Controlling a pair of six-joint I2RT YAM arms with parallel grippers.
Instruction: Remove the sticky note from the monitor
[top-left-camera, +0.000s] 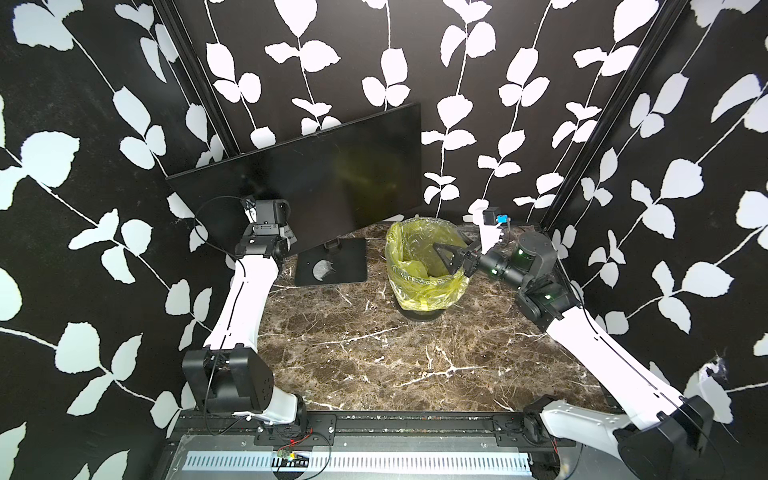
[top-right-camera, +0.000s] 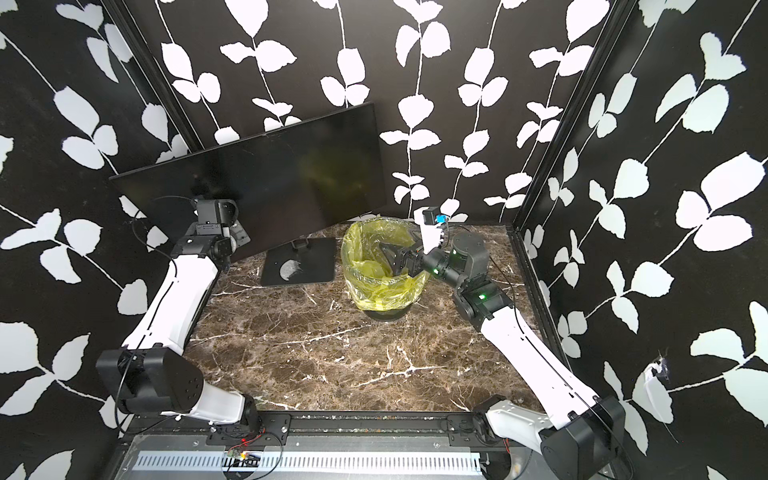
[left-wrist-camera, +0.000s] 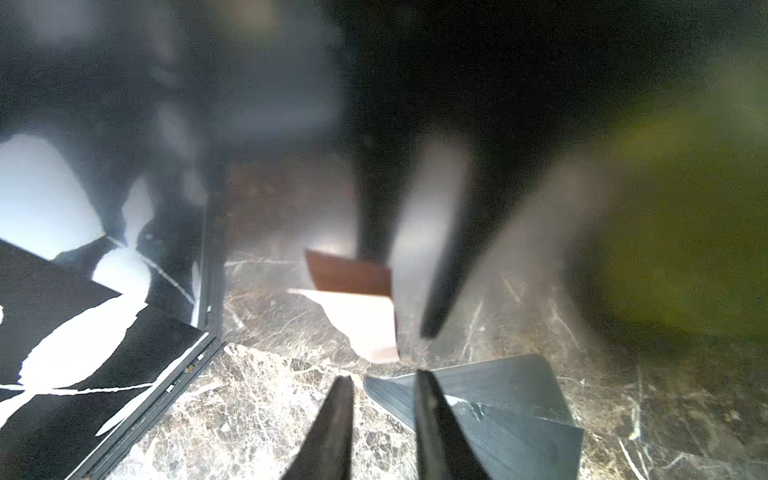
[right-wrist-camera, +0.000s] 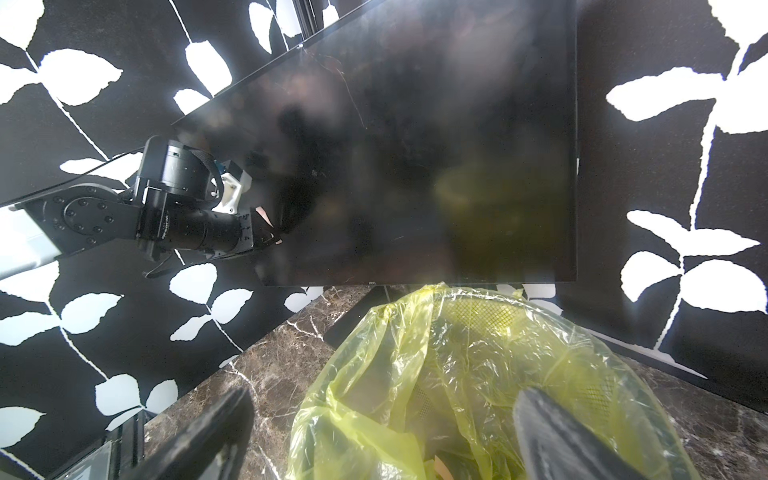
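Observation:
The black monitor (top-left-camera: 344, 176) stands at an angle at the back left, on a flat dark base (top-left-camera: 331, 262). Low on its screen, a small pale sticky note (left-wrist-camera: 364, 324) sticks out, with a brown reflection above it. In the left wrist view my left gripper has its fingers apart, just below the note in the picture, and nothing shows between them. The right wrist view shows the note (right-wrist-camera: 263, 215) beside the left gripper's tip. Over the bin, my right gripper is open, its fingers wide apart and empty.
A bin with a yellow liner (top-left-camera: 424, 296) stands right of the monitor base. Inside it a small orange-pink scrap (right-wrist-camera: 442, 469) shows. The front of the brown marbled table (top-left-camera: 368, 368) is clear.

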